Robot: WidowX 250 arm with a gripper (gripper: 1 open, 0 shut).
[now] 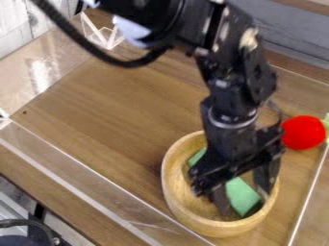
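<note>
My gripper (238, 173) reaches down from the top into a light wooden bowl (180, 197) at the lower right, open, with its fingers around or just over a green object (241, 196) lying in the bowl. The gripper hides part of that object, so whether the fingers touch it is unclear.
A red round object (303, 133) with some green at its edge sits right of the arm, behind the bowl. The wooden surface on the left is clear, bordered by clear edges and white panels. A back ledge runs along the top right.
</note>
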